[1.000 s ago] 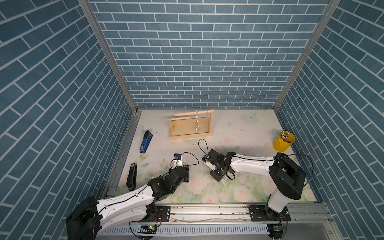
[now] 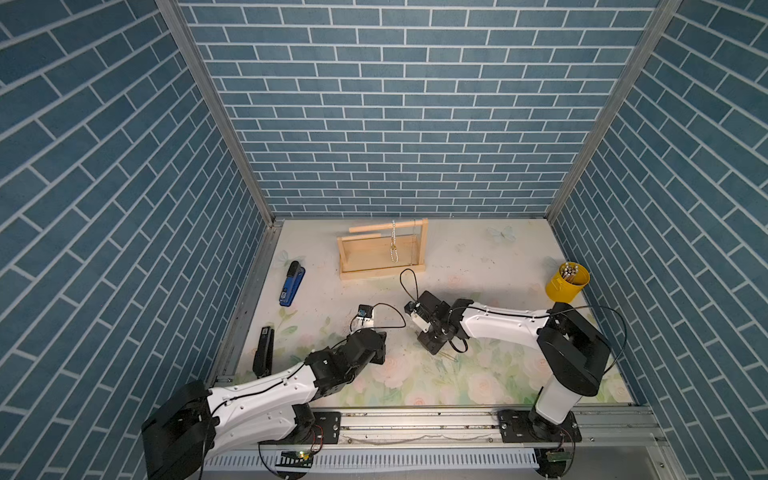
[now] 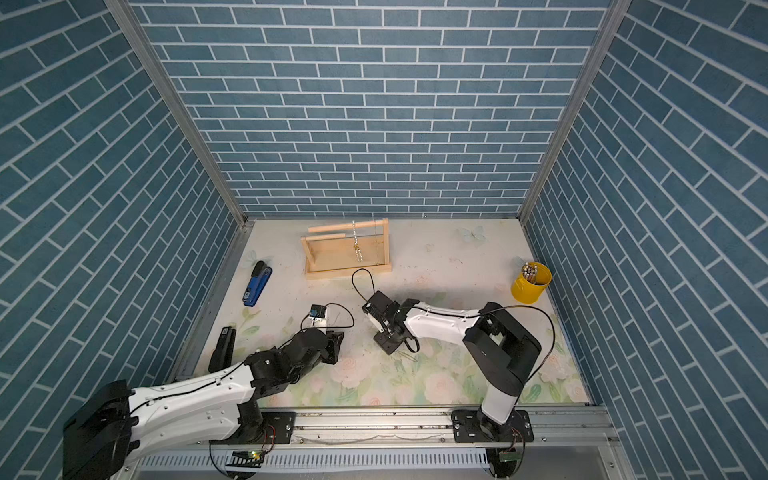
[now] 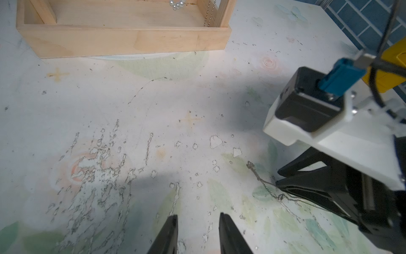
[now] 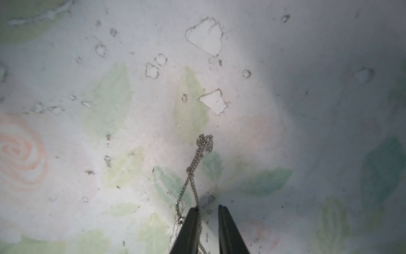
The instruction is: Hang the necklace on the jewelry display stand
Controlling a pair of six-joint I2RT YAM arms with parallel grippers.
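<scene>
A thin silver chain necklace (image 5: 195, 163) lies on the table, its bunched end pointing away from my right gripper. That gripper is part open; the chain runs past its left fingertip, one strand showing in the gap, not clamped. In the left wrist view, the necklace (image 4: 270, 188) passes by the right gripper's black fingertips (image 4: 291, 182). My left gripper is open over bare table, nothing between its fingers. The wooden display stand (image 2: 382, 273) is farther back, with a pearl strand (image 2: 393, 241) and a fine chain (image 2: 414, 240) hanging from its bar.
A blue stapler (image 2: 292, 283) and a black object (image 2: 263, 352) lie on the left side. A yellow cup (image 2: 566, 288) with pencils stands at the right. Between the arms and the stand, the table is clear.
The left arm has shifted slightly right, closer to the right arm. The right gripper has moved slightly away from the front edge. The stand has stayed put.
</scene>
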